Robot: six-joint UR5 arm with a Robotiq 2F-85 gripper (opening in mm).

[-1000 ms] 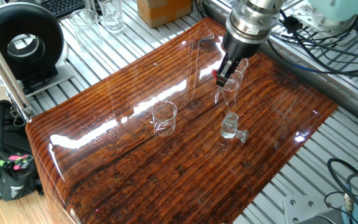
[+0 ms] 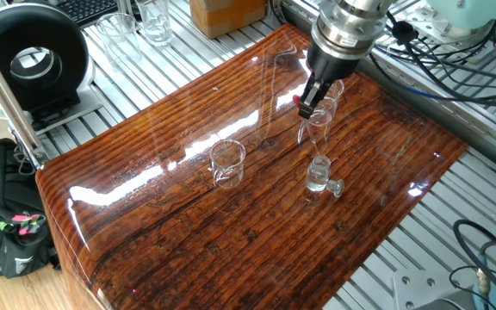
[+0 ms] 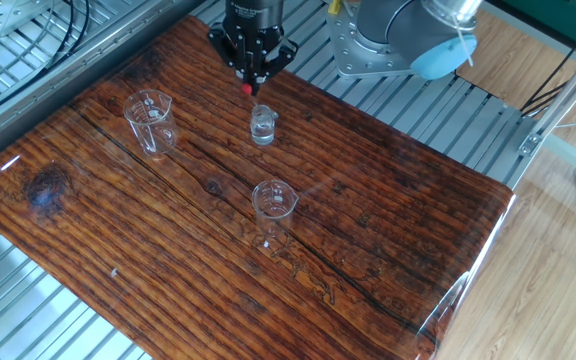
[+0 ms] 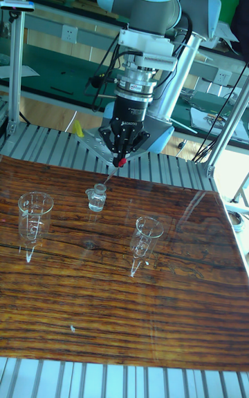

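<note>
My gripper [image 3: 252,80] is shut on a dropper with a red bulb [image 3: 247,89]; the dropper's thin glass stem slants downward. In exterior view 3 the stem [image 4: 111,176] ends close to the mouth of a small clear bottle [image 4: 97,199], and whether it enters cannot be told. The bottle stands upright and holds clear liquid. Beside it lies a glass stopper [image 2: 336,188]. One clear beaker [image 3: 151,122] stands to the bottle's left and another beaker [image 3: 274,207] in front of it in exterior view 2. Both look empty.
The glossy wooden table [image 3: 118,240] has free room along its front and right. Off the table are more glassware [image 2: 119,39], a cardboard box [image 2: 226,15] and a black ring-shaped device [image 2: 33,60]. Loose cables [image 2: 455,86] run near the arm's base.
</note>
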